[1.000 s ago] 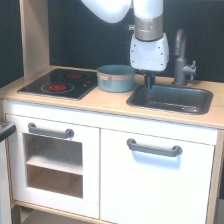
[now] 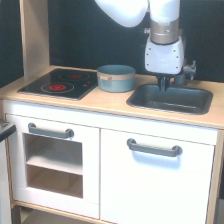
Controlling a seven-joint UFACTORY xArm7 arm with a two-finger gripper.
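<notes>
My gripper (image 2: 165, 84) reaches down from the white arm at the top of the camera view. Its small dark fingertips are over the sink (image 2: 147, 98), near its back edge. Whether they are open or shut is too small to make out. A blue-grey pot (image 2: 116, 80) sits on the wooden counter, left of the gripper and apart from it. Most of the dark faucet is hidden behind the gripper, with its base (image 2: 187, 76) showing to the right.
At the left of the counter (image 2: 100, 101) lies a black stovetop (image 2: 60, 83) with red rings. Below are a white cabinet door (image 2: 152, 178) and an oven door (image 2: 55, 165), each with a dark handle. Bare counter runs along the front edge.
The arm and gripper have shifted right, from the sink's left end toward the faucet, which they now largely cover. The pot and doors look the same.
</notes>
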